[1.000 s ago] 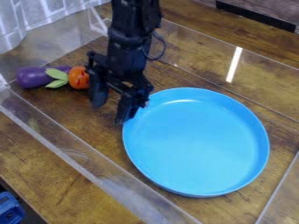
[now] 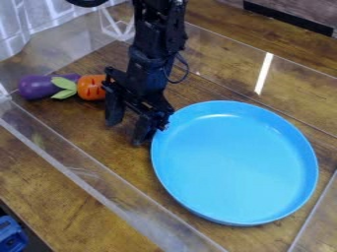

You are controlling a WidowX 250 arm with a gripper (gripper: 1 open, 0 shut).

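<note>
The black robot arm (image 2: pixel 149 44) reaches down from the top centre, its gripper (image 2: pixel 134 116) low beside the left rim of a large blue plate (image 2: pixel 235 157). The gripper's dark fingers are open, with nothing between them. An orange vegetable toy (image 2: pixel 91 87) with green leaves and a purple toy (image 2: pixel 37 87) lie left of the gripper.
The wooden surface (image 2: pixel 79 172) is bare at the lower left and upper right, inside clear plastic walls. A blue object (image 2: pixel 10 234) sits at the bottom-left edge.
The blue plate has shifted slightly to the right. The arm has moved slightly, staying near the plate's left rim.
</note>
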